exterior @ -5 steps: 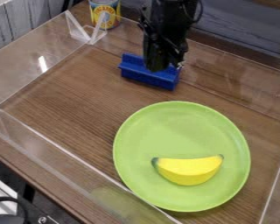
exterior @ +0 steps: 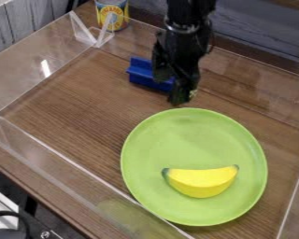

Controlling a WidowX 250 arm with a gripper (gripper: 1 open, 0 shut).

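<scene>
My black gripper [exterior: 171, 79] hangs at the upper middle, low over a blue block [exterior: 141, 72], which it partly hides. Its fingertips are dark and overlap, so whether anything is between them cannot be told. A green plate [exterior: 157, 191] fills the lower right, with a yellow banana [exterior: 202, 182] on it.
A can [exterior: 111, 13] stands at the back left. Clear plastic walls edge the left and front of the wooden surface [exterior: 71, 121]. The middle left and far right of the surface are clear.
My gripper has moved down over the blue block and now covers more of its right part. The plate and banana have not moved.
</scene>
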